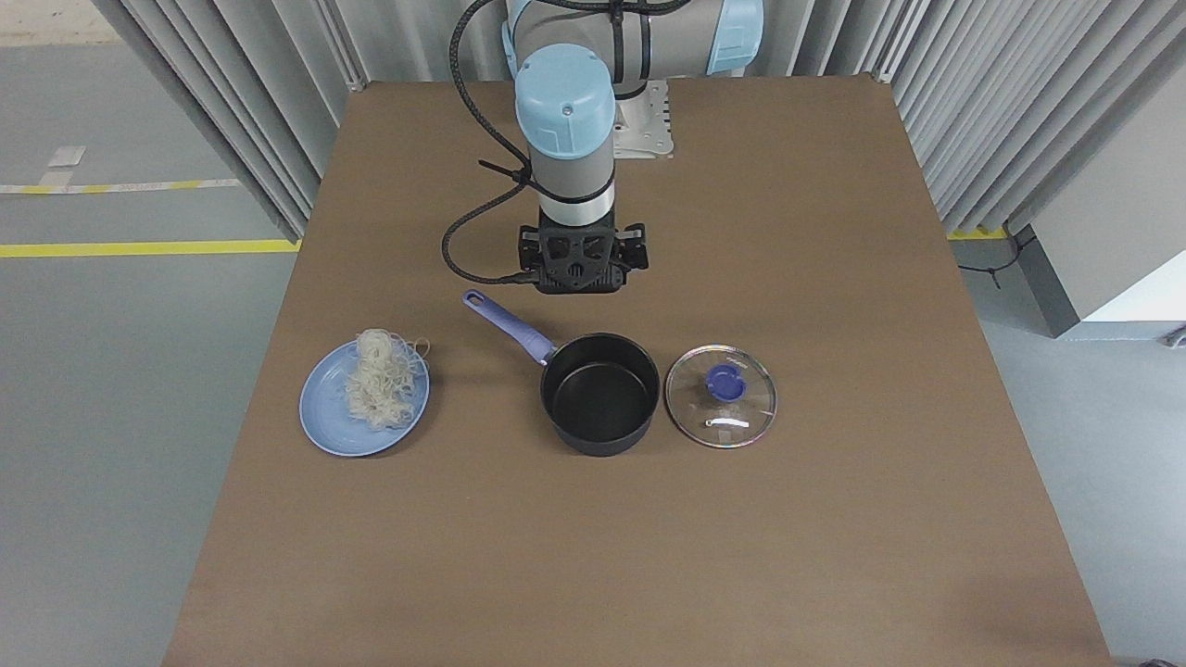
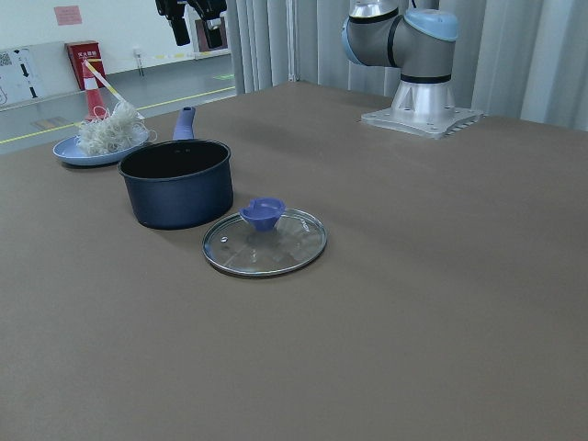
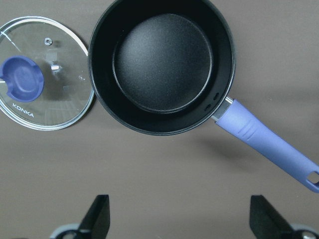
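Observation:
A dark saucepan (image 1: 599, 395) with a purple handle (image 3: 264, 142) sits empty mid-table, its handle angled toward the arm. Right of it in the front view lies a glass lid (image 1: 705, 416) with a blue knob (image 2: 263, 213). To the pan's left, a blue plate (image 1: 324, 402) holds a tangle of white noodles (image 2: 112, 130). My gripper hangs above the table on the arm side of the pan, open, its two fingers wide apart with nothing between them.
The brown table (image 1: 889, 522) is clear in its front part and on the right beyond the lid. The arm's base (image 2: 423, 119) stands at the back, with curtains behind. A black cable loops beside the gripper.

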